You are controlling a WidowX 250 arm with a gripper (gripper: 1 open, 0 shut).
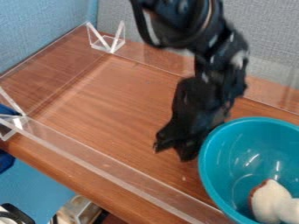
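Note:
My black gripper [177,140] hangs low over the wooden table, just left of a teal bowl [229,162]. Its fingertips are blurred and partly dark against each other, so their opening is hard to judge; I see nothing held. A white object with a reddish part [272,203] lies in the bowl at the lower right.
The wooden table [93,105] is clear on the left and middle. Clear plastic strips run along its edges, with white corner brackets [107,37] at the back left and left front. A blue wall stands at the left.

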